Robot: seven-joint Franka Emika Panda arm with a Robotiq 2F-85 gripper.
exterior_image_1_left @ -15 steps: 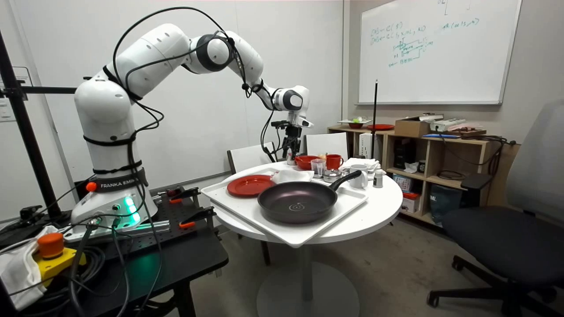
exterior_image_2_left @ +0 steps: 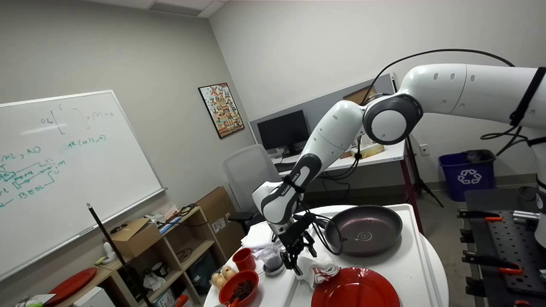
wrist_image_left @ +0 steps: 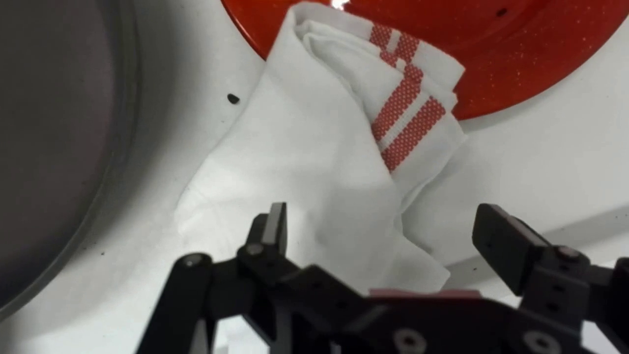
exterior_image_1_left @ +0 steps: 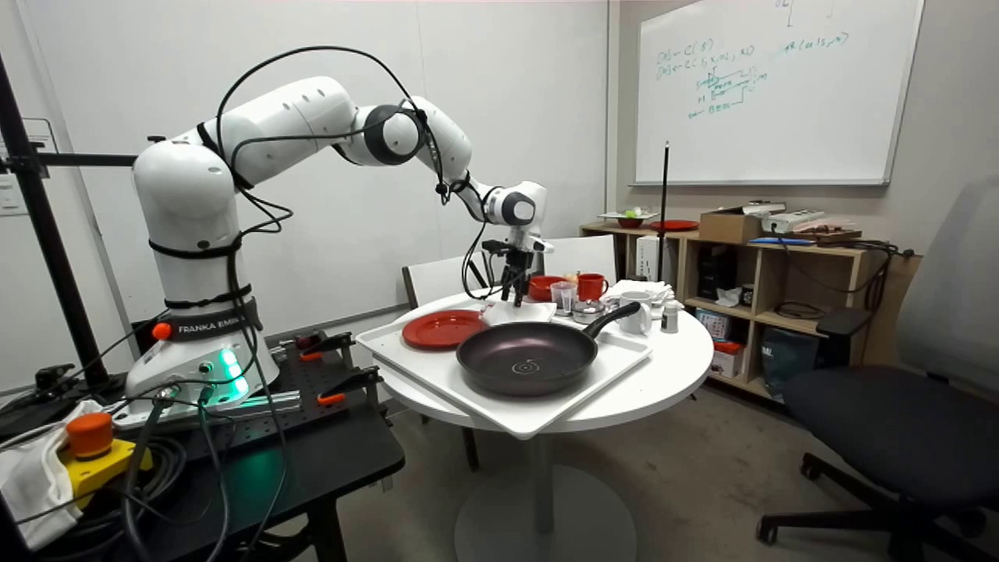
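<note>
A white cloth with red stripes (wrist_image_left: 318,159) lies crumpled on the white tray (wrist_image_left: 530,153), one end resting over the edge of the red plate (wrist_image_left: 530,53). In the wrist view my gripper is open above the cloth's near part, with its fingers far apart. Exterior view 2 has the gripper (exterior_image_2_left: 302,261) low beside the cloth (exterior_image_2_left: 316,270). From exterior view 1, the gripper (exterior_image_1_left: 517,298) appears just over the cloth (exterior_image_1_left: 520,312); whether the fingers touch it I cannot tell.
The dark frying pan (exterior_image_1_left: 526,361) sits on the tray close to the cloth. Behind the gripper are a red bowl (exterior_image_2_left: 239,287), a red mug (exterior_image_2_left: 244,259) and a clear glass (exterior_image_1_left: 563,298). A white mug (exterior_image_1_left: 637,317) stands by the pan's handle. Bare tray shows right of the cloth.
The arm has come down, bringing my gripper from above the table to close over the cloth. The plate, pan and cloth look unmoved.
</note>
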